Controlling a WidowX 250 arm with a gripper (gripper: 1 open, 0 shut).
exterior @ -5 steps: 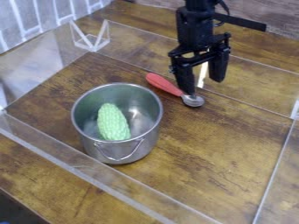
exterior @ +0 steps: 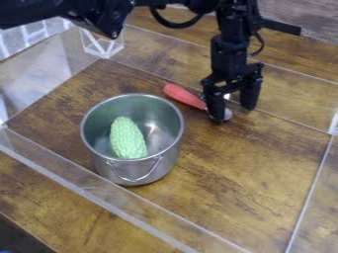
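Observation:
My black gripper (exterior: pixel 232 97) is open, its fingers down around a red-handled utensil (exterior: pixel 183 95) with a metal end, lying on the wooden table (exterior: pixel 238 178). A light piece beside the fingers is partly hidden. A steel pot (exterior: pixel 169 146) with a bail handle stands to the lower left, holding a green corn-like object (exterior: pixel 126 137).
Clear plastic edges run along the table's left and right sides. The table is bare to the right of the pot and at the lower right.
My gripper has moved slightly right and lower toward the utensil's metal end. The pot and the utensil look unmoved.

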